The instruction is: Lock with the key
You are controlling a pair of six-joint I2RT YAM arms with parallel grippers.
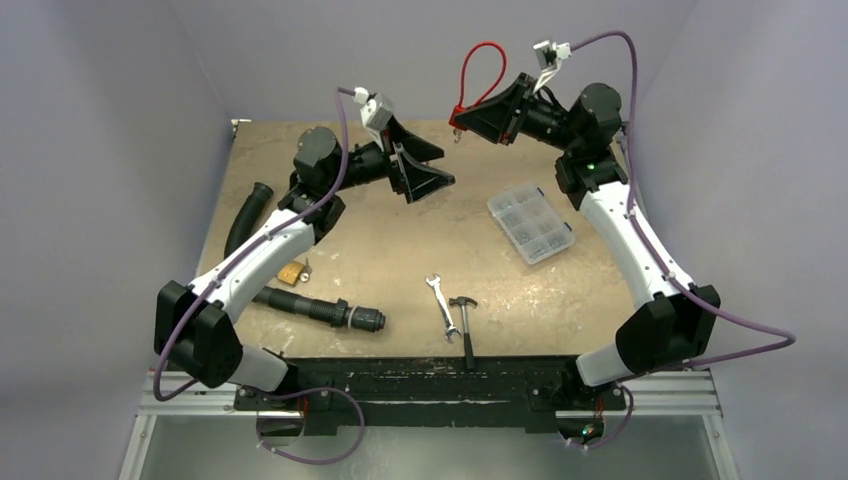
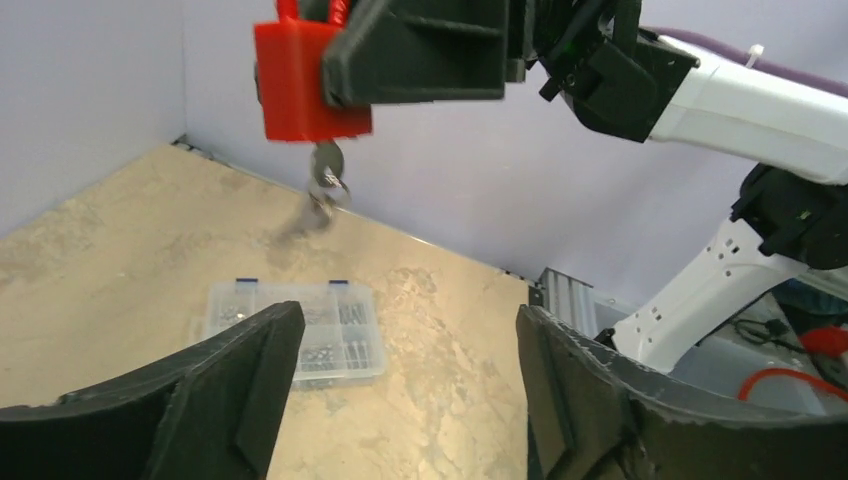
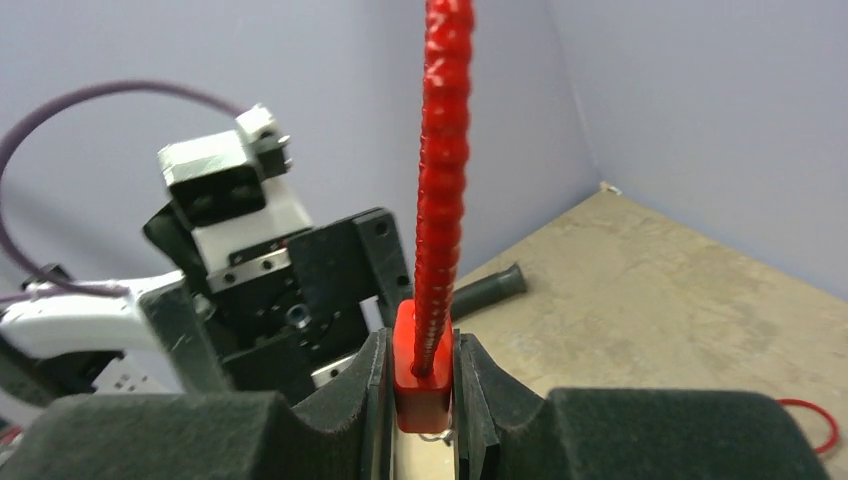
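Note:
A red cable lock [image 1: 459, 115] is gripped by my right gripper at the back right; its cable loops upward and its red body [image 2: 305, 80] shows between the fingertips. A blurred silver key [image 2: 328, 180] hangs below the body. My left gripper [image 1: 436, 166] stands open at the top middle, apart from the red lock, with nothing between its fingers. In the right wrist view a red loop [image 3: 820, 418] lies on the table, partly hidden.
A clear parts box [image 1: 530, 222] lies at right. A wrench [image 1: 440, 300], hammer [image 1: 465, 325], brass padlock [image 1: 292, 272] and black tubes [image 1: 310, 305] lie on the table [image 1: 390, 260].

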